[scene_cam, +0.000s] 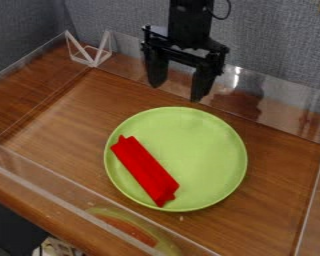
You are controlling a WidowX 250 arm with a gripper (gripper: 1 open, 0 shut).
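Note:
A light green round plate [203, 150] sits on the wooden table, with a long red object [144, 170] lying on its left part, slanting toward the front. My black gripper [179, 74] hangs above the back of the table, behind the plate, its two fingers spread apart and open, with nothing seen between them.
A white wire frame [85, 52] stands at the back left. A clear low wall runs round the table [56, 115]. A yellowish curved object [123, 222] is at the front edge. The table's left and right parts are clear.

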